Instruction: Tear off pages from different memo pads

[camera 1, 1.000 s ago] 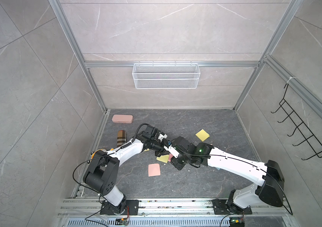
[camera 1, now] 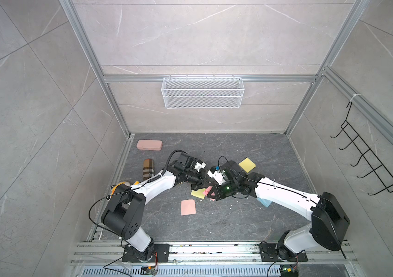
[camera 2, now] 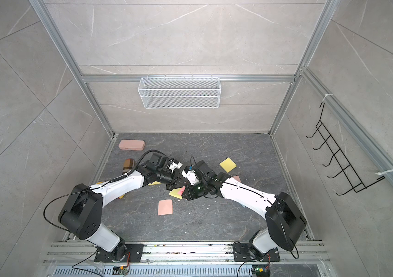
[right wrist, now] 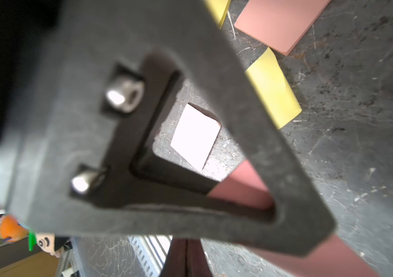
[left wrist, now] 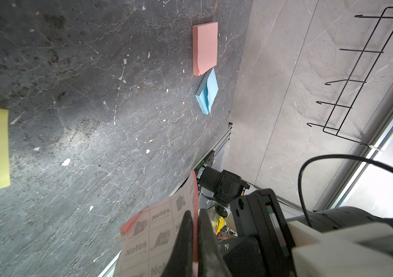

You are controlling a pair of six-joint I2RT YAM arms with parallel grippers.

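In the left wrist view my left gripper is shut on the thin edge of a pink memo pad (left wrist: 148,235), its "Notes" backing showing. Close beside it over the table, my right gripper is shut, with nothing showing between its fingers. A finger of the left gripper fills much of the right wrist view, hiding part of the held pink pad (right wrist: 247,182). On the table lie a flat pink sheet (camera 1: 188,207), a yellow sheet (camera 1: 198,193), a yellow pad (camera 1: 247,164), a pink pad (left wrist: 205,48) and a blue pad (left wrist: 208,92) with its top page curled up.
A pink case (camera 1: 149,145) and a brown striped object (camera 1: 148,169) lie at the left. A wire basket (camera 1: 202,92) hangs on the back wall, a black hook rack (camera 1: 367,152) on the right wall. The table's front middle is clear.
The right wrist has turned and shifted slightly back, its gripper staying beside the left one. The left arm looks still, and the loose sheets lie where they were.
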